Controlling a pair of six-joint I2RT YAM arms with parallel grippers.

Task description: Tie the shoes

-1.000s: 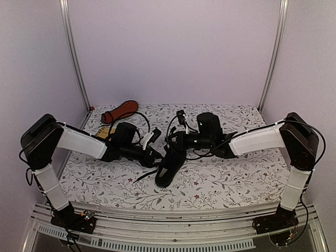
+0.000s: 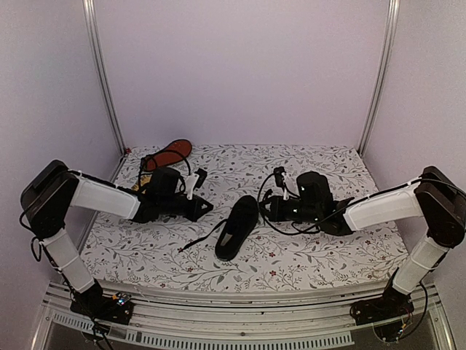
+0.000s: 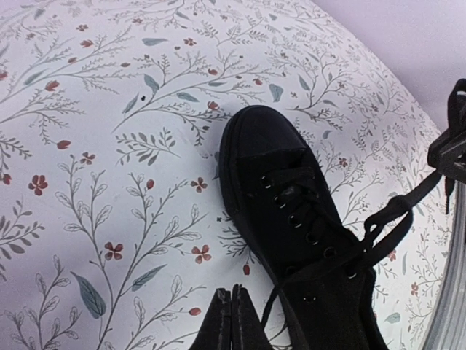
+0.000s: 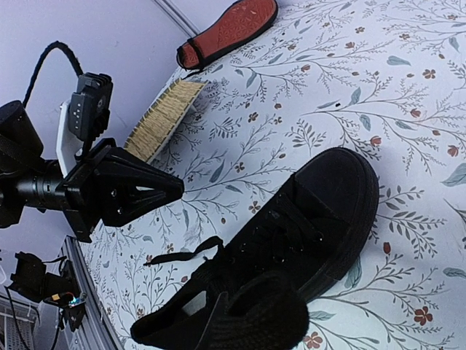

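The black shoe (image 2: 238,227) lies on the patterned cloth between the two arms, its laced front showing in the left wrist view. Left of it, my left gripper (image 2: 208,208) is shut with nothing in its fingers. Beside those fingertips, a loose end of the black shoelace (image 3: 271,302) hangs outside them and trails left on the cloth. My right gripper (image 2: 265,208), to the shoe's right, is shut on the shoelace; two strands run from it down to the shoe. A dark bunch of lace hides its fingertips in the right wrist view.
A second shoe (image 4: 229,36) lies sole up at the back left, red sole showing. Next to it sits a woven straw piece (image 4: 164,120), partly behind the left arm in the top view. Clear cloth surrounds the front and right of the black shoe.
My left gripper has gone from open to shut and moved left, off the shoe. Its fingers missed the black shoelace as they closed and came away empty. My right gripper has moved right, the lace still in it, so the arms stand farther apart.
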